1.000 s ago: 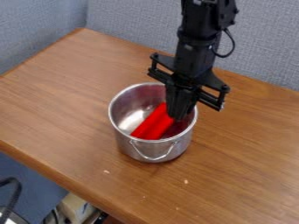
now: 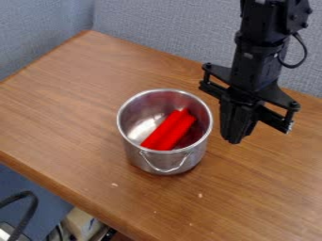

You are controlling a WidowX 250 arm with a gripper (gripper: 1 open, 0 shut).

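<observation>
A metal pot (image 2: 149, 155) with a wire handle stands on the wooden table (image 2: 239, 198). Inside it lies a red cylindrical object (image 2: 169, 131), tilted along the pot's length. The black gripper (image 2: 234, 132) hangs just right of the pot's rim, pointing down and apart from the red object. It looks shut, and nothing shows between its fingers.
Bare table spreads to the left, behind and right of the pot. Grey padded walls (image 2: 151, 24) border the back. The table's lower left edge drops to a blue-grey area (image 2: 32, 188) with dark cables.
The gripper has moved from over the pot's interior to the right, outside the rim. The pot and red object look nearly unchanged.
</observation>
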